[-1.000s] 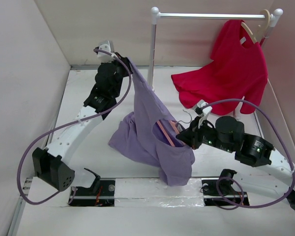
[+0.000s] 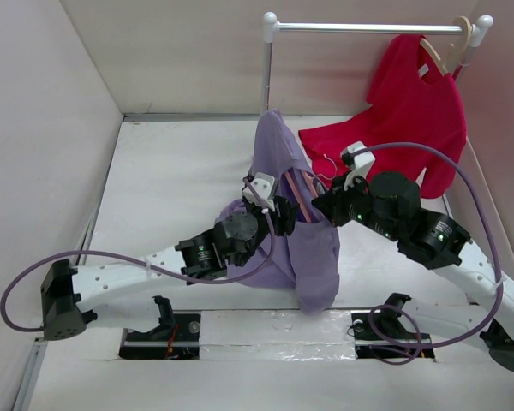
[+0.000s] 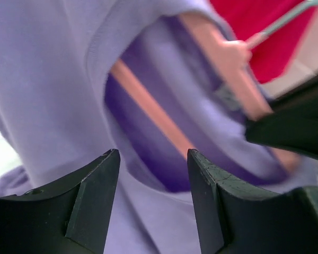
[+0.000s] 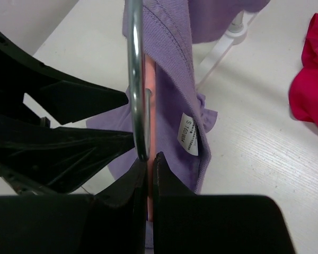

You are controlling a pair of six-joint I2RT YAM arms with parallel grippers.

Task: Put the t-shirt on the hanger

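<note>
A purple t-shirt (image 2: 313, 274) hangs in the middle, draped over a light wooden hanger (image 3: 148, 106) with a metal hook (image 4: 138, 69); the hanger's bars show through the neck opening. My right gripper (image 2: 321, 201) is shut on the hanger, seen close in the right wrist view. My left gripper (image 2: 283, 214) has its fingers apart at the shirt's front by the opening; in the left wrist view the edge of the neck opening lies just beyond the open fingertips, with nothing clearly held.
A white rail (image 2: 368, 27) stands at the back, with a red shirt (image 2: 403, 128) on a hanger at its right end. The white floor (image 2: 154, 171) is clear on the left.
My left gripper let go of the shirt's upper end and came down and right to its front. My right gripper, with hanger and shirt, moved slightly up.
</note>
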